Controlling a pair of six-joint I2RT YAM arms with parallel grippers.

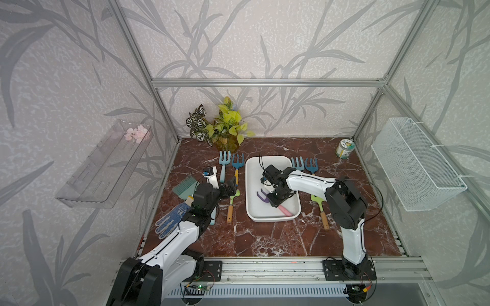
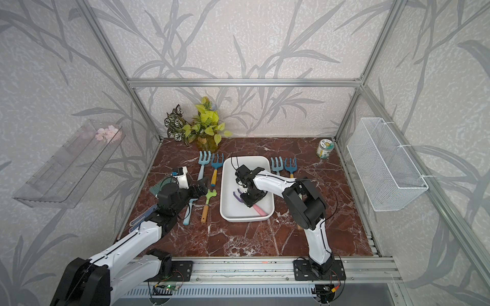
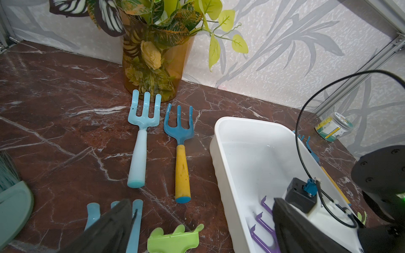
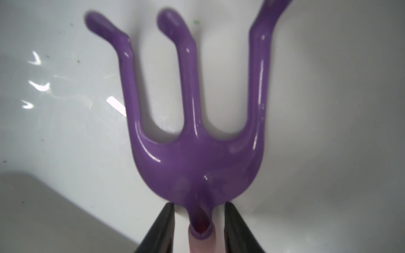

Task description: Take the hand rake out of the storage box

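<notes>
The white storage box (image 1: 255, 168) holds a purple hand rake (image 4: 198, 160) with a pink handle (image 1: 284, 209), lying flat on its floor. My right gripper is low in the box, its fingers on either side of the rake's neck where purple meets pink, with a small gap visible and fingers part open. My left gripper (image 1: 227, 189) stands open over the tools left of the box, nothing between its fingers; the left wrist view shows the box's left wall beside it.
Light blue, yellow-handled and green forks (image 3: 181, 168) lie either side of the box. A plant vase (image 3: 156, 71) stands behind, a can (image 3: 333, 126) at back right. Gloves (image 1: 171, 219) lie at front left.
</notes>
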